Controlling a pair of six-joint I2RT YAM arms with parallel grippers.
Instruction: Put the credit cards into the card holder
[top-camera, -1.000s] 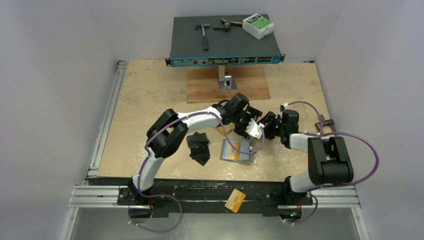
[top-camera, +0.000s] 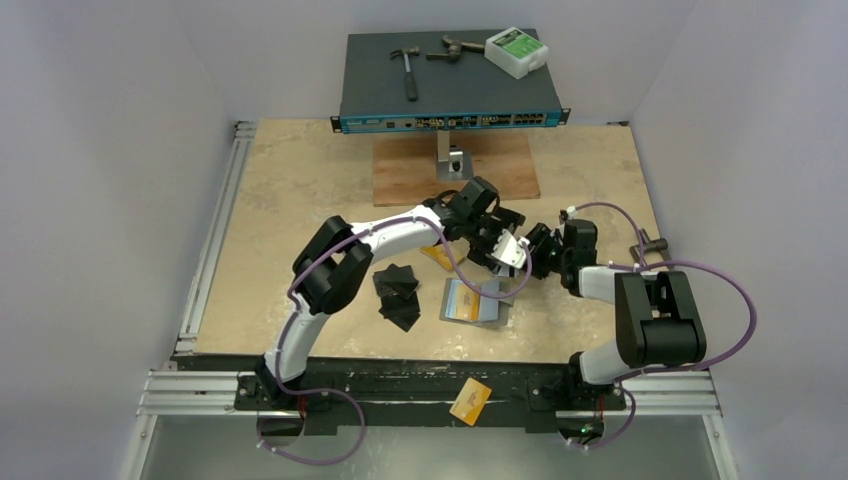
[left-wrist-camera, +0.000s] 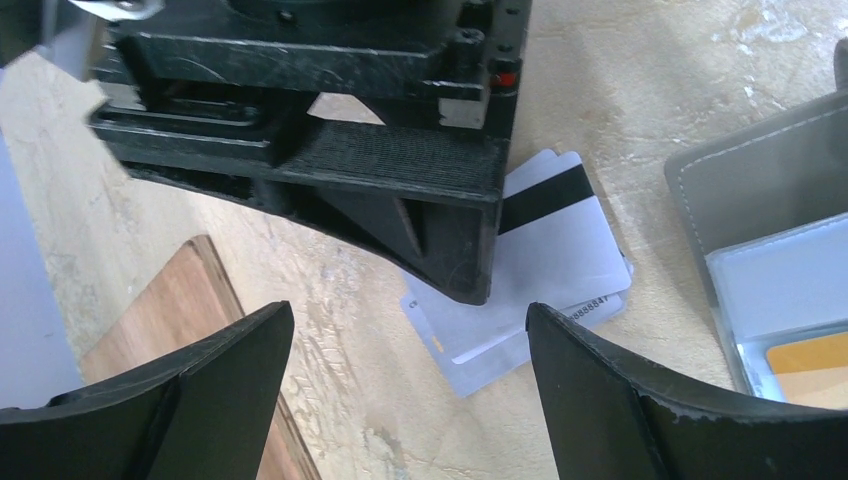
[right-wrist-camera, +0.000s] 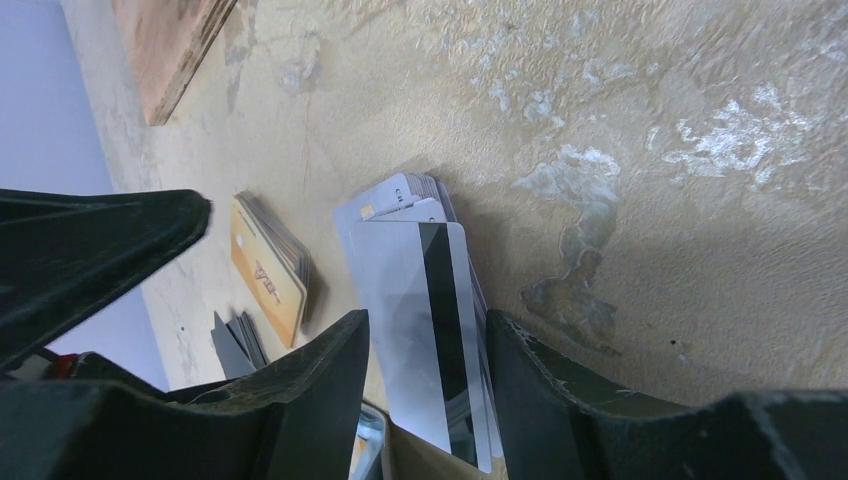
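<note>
A stack of white cards with a black stripe (right-wrist-camera: 405, 300) lies on the table between the fingers of my right gripper, which sit low at either side of it; whether they grip it is unclear. My left gripper is open above those white cards (left-wrist-camera: 560, 260). The card holder (top-camera: 474, 302), grey with blue and orange cards in it, lies below both grippers in the top view. Orange cards (right-wrist-camera: 265, 265) lie left of the white stack in the right wrist view, and black cards (top-camera: 398, 296) lie left of the holder.
A wooden board (top-camera: 390, 170) with a stand carrying a rack unit (top-camera: 450, 90) is at the back. A single orange card (top-camera: 470, 400) lies at the front. The table's left side is clear.
My left gripper has shifted slightly in the top view, toward the back and right. The right arm looks almost still.
</note>
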